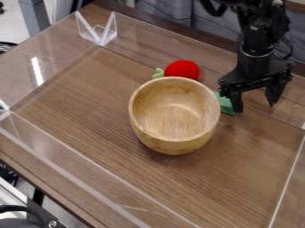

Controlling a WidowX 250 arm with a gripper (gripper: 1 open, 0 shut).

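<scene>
My black gripper (255, 94) is at the right, its fingers parted just above the table beside a small green object (226, 104), which is partly hidden behind a wooden bowl (173, 125). Whether anything is between the fingers is hard to tell; the green object appears to lie outside them. A red round object (181, 70) with a green part sits behind the bowl.
A clear plastic container (95, 29) stands at the back left. The wooden table (71, 107) is free on the left and in front. The table's edge and dark cables are at the lower left.
</scene>
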